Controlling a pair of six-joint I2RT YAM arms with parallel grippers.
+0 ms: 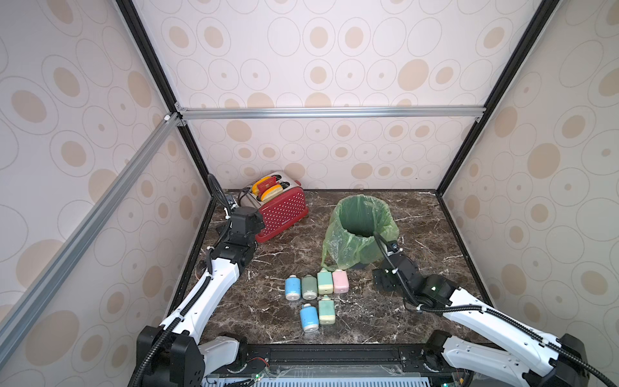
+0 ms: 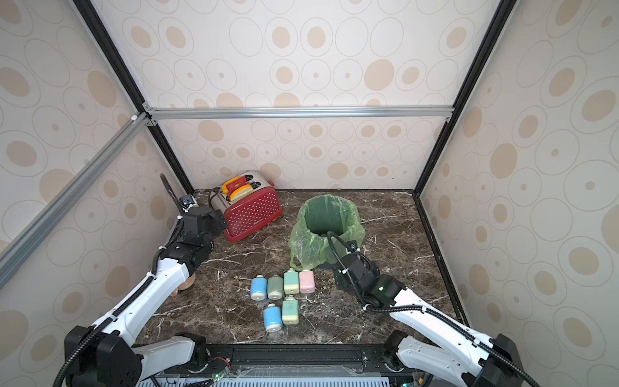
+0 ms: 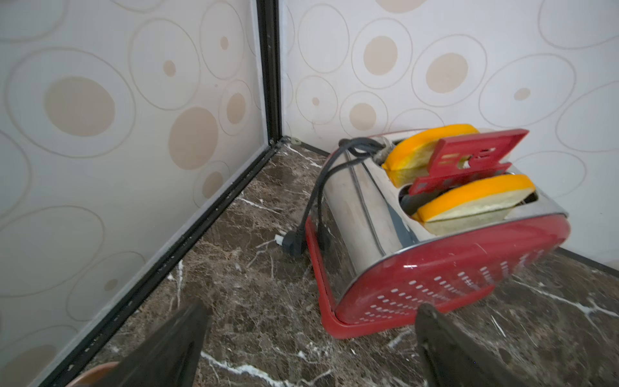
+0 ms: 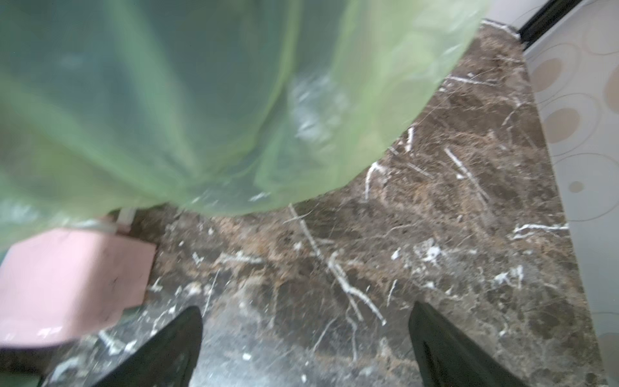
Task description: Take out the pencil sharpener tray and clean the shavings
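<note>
No pencil sharpener or tray is recognisable. A red and steel toaster point(image 1: 280, 213) holding yellow slices and a red piece stands at the back left. My open left gripper faces it from the front left, with nothing between its fingers. A bin lined with a green bag point(image 2: 325, 238) stands right of centre. My open right gripper is at the bin's front right, empty, with the bag's edge and a pink bottle point(image 4: 71, 283) in its view.
Several small bottles point(image 1: 309, 287) in blue, green and pink lie on their sides at the front centre. A round tan object point(image 2: 185, 283) is partly hidden behind the left arm. The back right of the table is clear.
</note>
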